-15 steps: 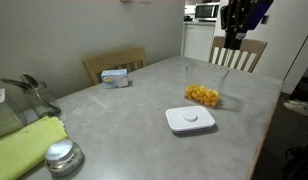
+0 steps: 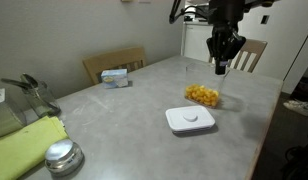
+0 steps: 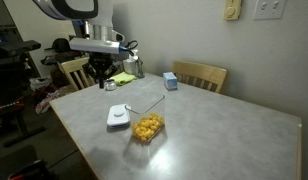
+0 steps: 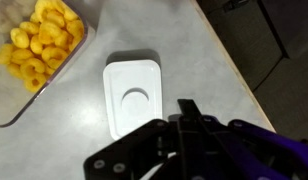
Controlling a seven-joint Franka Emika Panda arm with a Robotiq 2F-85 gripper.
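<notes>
A white square lid [image 2: 190, 119] with a round knob lies flat on the table; the wrist view shows the lid [image 4: 134, 97] from above. Beside it stands a clear container [image 4: 87, 42] of orange-yellow puffs [image 2: 202, 95], also seen in exterior view 2 as a box of puffs [image 3: 148, 127]. My gripper [image 2: 218, 72] hangs above the table in the container's part of exterior view 1, pointing down. In the wrist view the fingertips [image 4: 188, 106] are together near the lid's right edge, shut, with nothing showing between them. The gripper touches neither lid nor container.
A metal bowl [image 2: 64, 157], a yellow-green cloth [image 2: 29, 147] and a jar of utensils [image 2: 40, 98] stand at the far left. A light blue box [image 2: 115, 78] sits near the back edge. Wooden chairs [image 3: 199, 77] line the table. Its grey middle is clear.
In exterior view 1 the gripper has come down and slightly left, lower over the table. Lid and container have stayed where they were.
</notes>
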